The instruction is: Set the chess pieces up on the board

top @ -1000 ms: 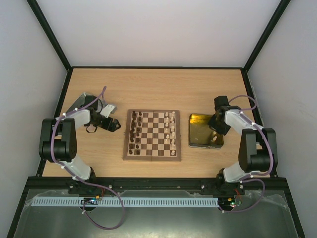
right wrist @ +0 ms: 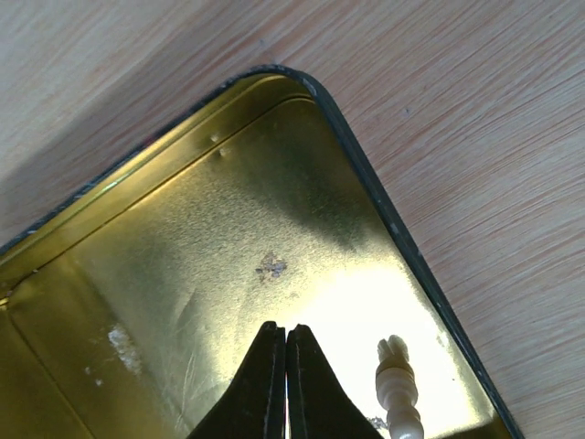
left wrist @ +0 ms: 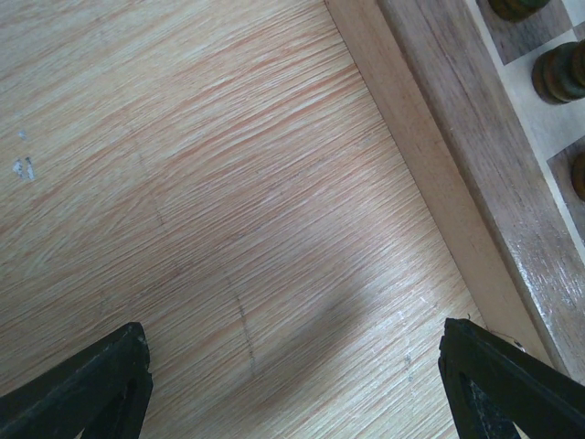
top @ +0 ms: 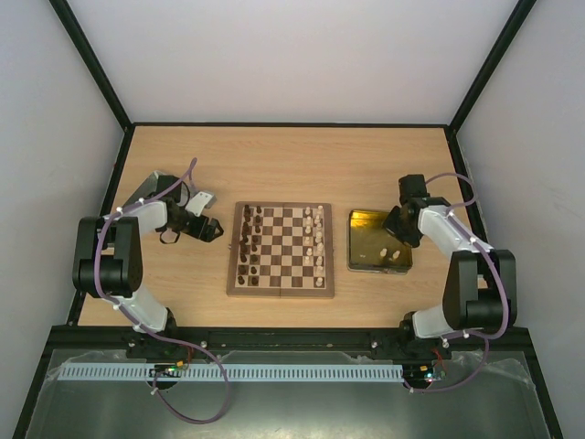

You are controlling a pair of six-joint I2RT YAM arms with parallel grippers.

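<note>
The chessboard point(top: 280, 289) holds dark pieces along its left side and light pieces along its right. Part of its wooden border point(left wrist: 466, 146) shows in the left wrist view, with dark pieces point(left wrist: 558, 73). My left gripper is parted over bare table left of the board, nothing between its fingers. My right gripper is shut, empty, over the brass tray point(right wrist: 183, 238), beside a pale piece point(right wrist: 398, 393) lying on its side. In the top view a few light pieces point(top: 395, 255) lie in that tray point(top: 366, 263).
A grey container point(top: 146, 183) sits behind the left arm, partly hidden by it. The table is clear behind the board and in front of it. Walls border the table at the back and sides.
The right arm has shifted slightly up and back over the tray, uncovering more of the light pieces there. The left arm shows no visible movement.
</note>
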